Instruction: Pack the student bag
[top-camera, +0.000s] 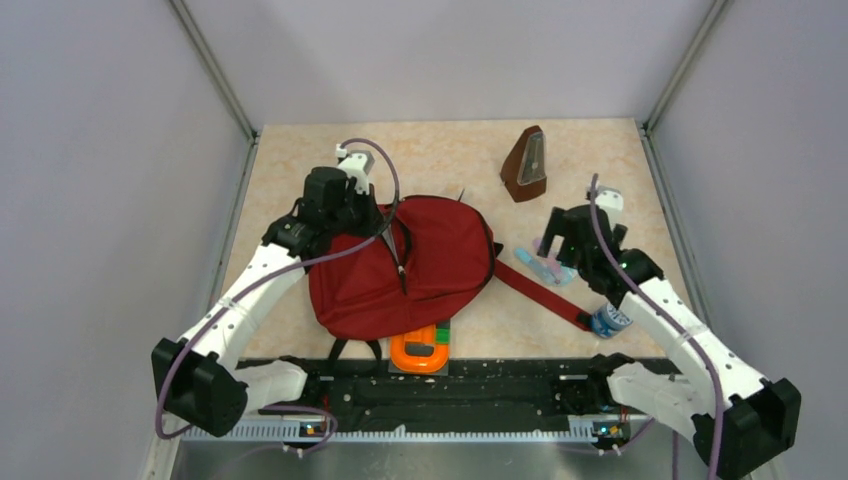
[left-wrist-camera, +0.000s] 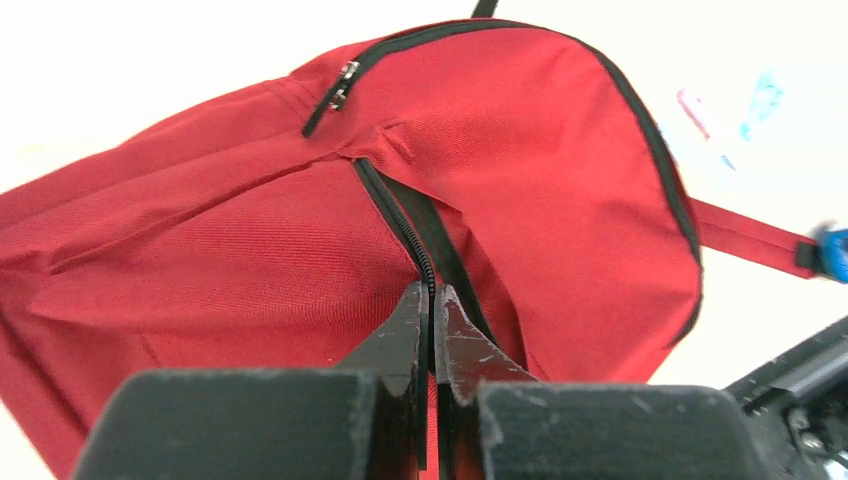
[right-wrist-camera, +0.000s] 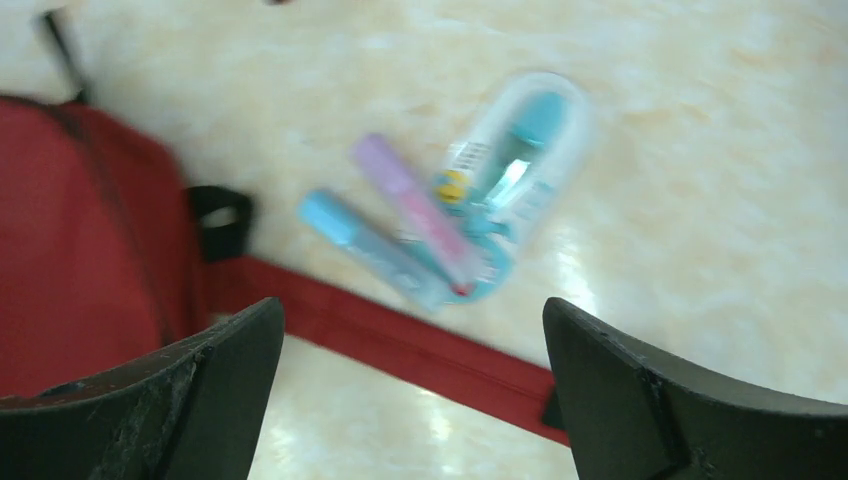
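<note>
A red backpack (top-camera: 440, 250) lies on the table, its middle zipper partly parted. My left gripper is shut at that zipper (left-wrist-camera: 390, 205), over the bag; whether fabric is between its tips is hard to tell. My right gripper stands open to the right of the bag, above two markers, blue (right-wrist-camera: 370, 250) and pink (right-wrist-camera: 415, 210), lying by and on a pale-blue flat item (right-wrist-camera: 530, 150). The red strap (top-camera: 540, 295) stretches right from the bag.
A brown metronome-like object (top-camera: 525, 170) stands at the back. An orange item (top-camera: 410, 350) lies at the front edge under the bag's side. A blue can (top-camera: 612, 320) sits at front right. The back left table is free.
</note>
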